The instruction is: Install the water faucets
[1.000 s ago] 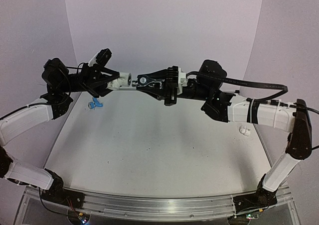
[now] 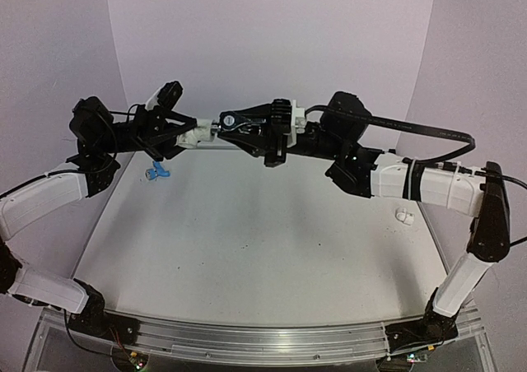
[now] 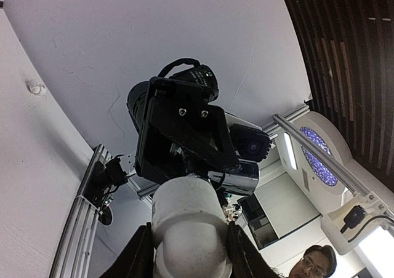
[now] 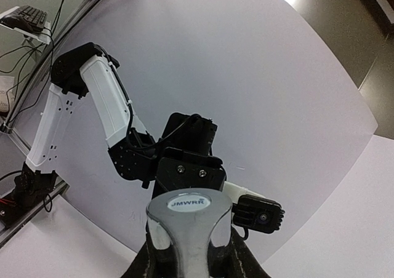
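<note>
High over the table, my left gripper is shut on a white pipe fitting, whose open end points toward the other arm. Facing it, my right gripper grips a chrome faucet with a JMWRR label on its handle. In the top view the faucet's threaded end meets the mouth of the fitting, and its tip is hidden there. Whether the threads engage cannot be told. The left wrist view shows the fitting's near side covering most of the faucet.
A blue valve or fitting lies at the table's back left. Another white fitting lies near the right edge. Between them the white tabletop is clear, with the side walls close behind both arms.
The right gripper has moved up and slightly left with the faucet, closing the gap to the white fitting. My left arm has stayed almost still.
</note>
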